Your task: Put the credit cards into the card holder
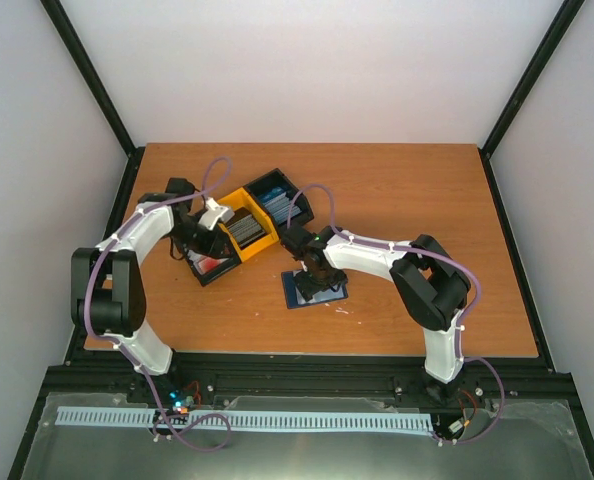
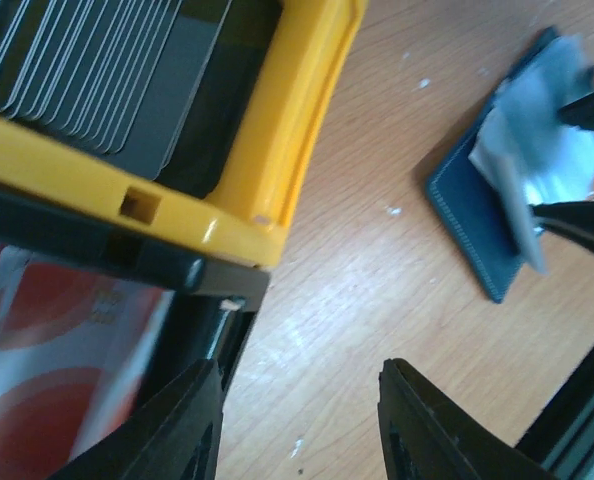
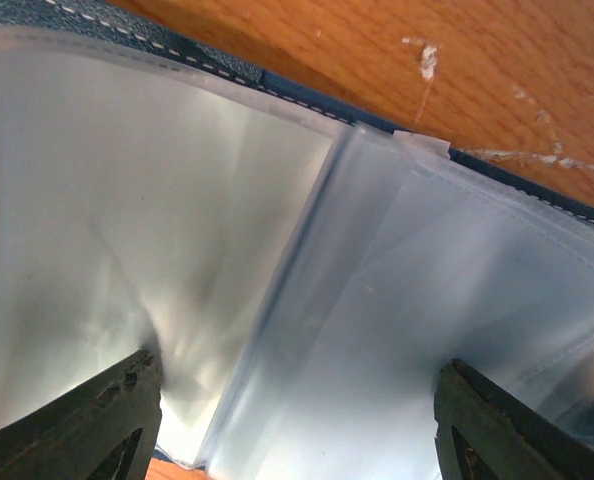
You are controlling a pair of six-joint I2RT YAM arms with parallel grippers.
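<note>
The card holder (image 1: 291, 295) lies open on the table under my right gripper (image 1: 314, 283), its clear plastic sleeves (image 3: 147, 230) filling the right wrist view. That gripper is open, with its fingertips at the sleeves on either side of a fold. My left gripper is open over the black box (image 2: 211, 283) of red-and-white cards (image 2: 57, 340), with nothing between its fingers. A yellow box (image 1: 263, 239) holds a row of grey cards (image 2: 77, 80), and a black box (image 1: 302, 214) behind it holds blue cards (image 1: 278, 205).
The three boxes stand in a diagonal row left of centre. The wooden table (image 1: 417, 190) is clear at the back and right. Small white scuffs mark the wood near the holder.
</note>
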